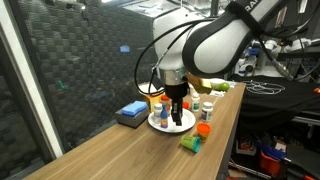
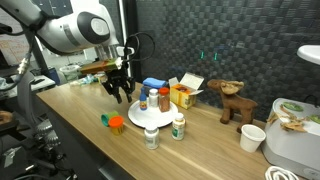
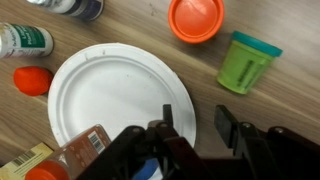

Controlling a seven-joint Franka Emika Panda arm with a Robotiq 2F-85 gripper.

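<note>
A green tub with a teal end lies on its side on the table in the wrist view. The same tub shows near the table's front in exterior view 1. Beside it stands an orange tub. My gripper hangs over the edge of the white plate, its dark fingertips somewhat apart. Nothing shows between them, though the lower part of the fingers is cut off. In exterior view 1 the gripper is above the plate, close to a blue bottle.
Several bottles, one with a red cap, stand on or around the plate. A yellow box, a brown toy animal and a white cup are farther off. Table to the left in exterior view 1 is clear.
</note>
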